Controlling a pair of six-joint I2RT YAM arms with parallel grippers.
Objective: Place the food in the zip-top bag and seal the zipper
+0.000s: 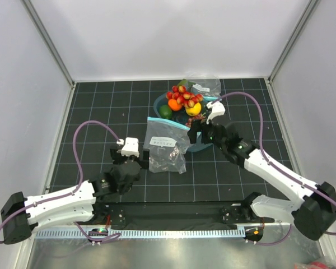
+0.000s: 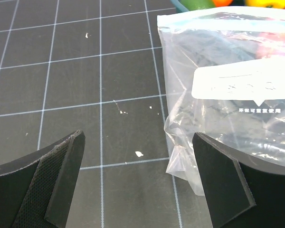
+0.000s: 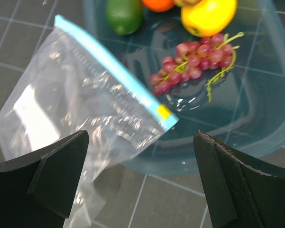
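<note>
A clear zip top bag with a white label and a pale blue zipper strip lies on the dark mat, its upper right part over the basin's edge. The blue basin holds pink grapes, a green avocado, an orange, a yellow fruit and a red bunch. My left gripper is open just left of the bag, its right finger overlapping the bag's lower corner in view. Open and empty, my right gripper hovers by the zipper's right end, over the bag and basin rim.
Another clear bag lies behind the basin at the back. The gridded mat is bare to the left, apart from small white crumbs. Pale walls close off both sides and the back.
</note>
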